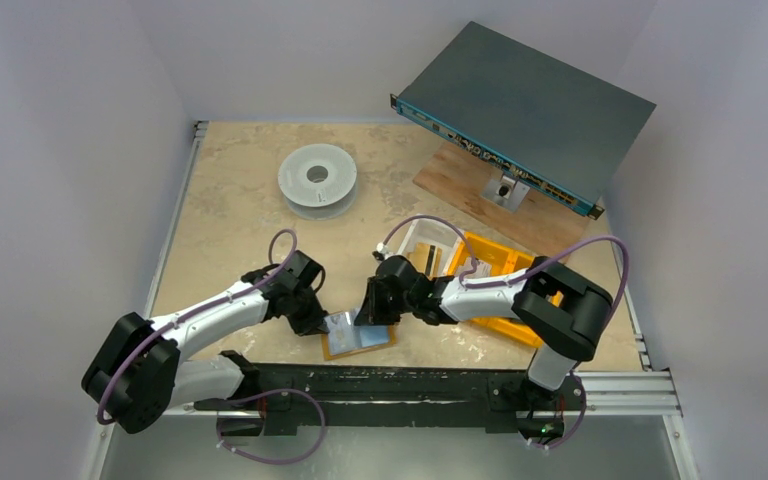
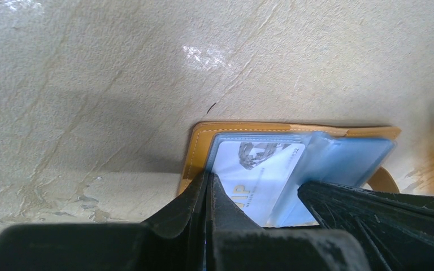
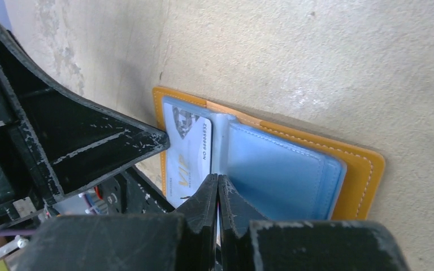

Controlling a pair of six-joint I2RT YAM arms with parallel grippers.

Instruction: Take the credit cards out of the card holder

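Observation:
An orange card holder with blue plastic sleeves lies open on the table near the front edge. A white VIP card sits in its left sleeve. My left gripper is shut, its tips at the holder's left edge by the card; no held card shows. My right gripper is also shut, tips over the blue sleeves just beside the card, nothing seen between its fingers.
A white spool stands at the back. Behind the right arm are a white tray and an orange tray. A large device on a wooden board occupies the back right.

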